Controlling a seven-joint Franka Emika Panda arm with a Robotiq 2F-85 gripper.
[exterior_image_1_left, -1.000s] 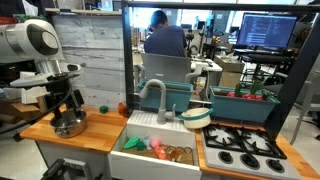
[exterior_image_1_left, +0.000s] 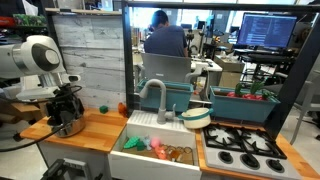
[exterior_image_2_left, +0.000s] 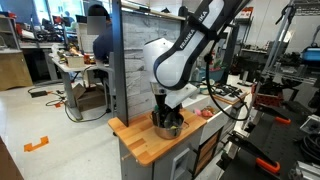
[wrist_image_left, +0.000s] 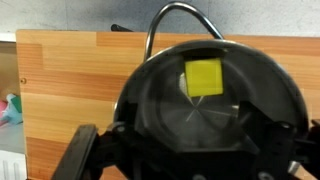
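Observation:
A dark metal pot (wrist_image_left: 215, 120) with a wire handle stands on the wooden counter, its mouth facing up. Inside it, toward the far wall in the wrist view, is a yellow block (wrist_image_left: 204, 77). My gripper is open over the pot's mouth, its two fingers set wide apart with nothing visible between them. From outside, the pot (exterior_image_1_left: 68, 126) is at the counter's left end, and the gripper hides part of its opening. The other side view shows the pot (exterior_image_2_left: 168, 128) directly under the white arm (exterior_image_2_left: 165, 68).
To the right, a sink (exterior_image_1_left: 125, 163) holds several colorful toys beside a grey faucet (exterior_image_1_left: 155, 95). A stove (exterior_image_1_left: 245, 148) lies farther right. Small red and green items (exterior_image_1_left: 122, 108) sit near the back wall. Bare wood (exterior_image_1_left: 100, 133) separates the pot from the sink.
The arm has come down, bringing my gripper lower over the pot. The pot appears to stay in place.

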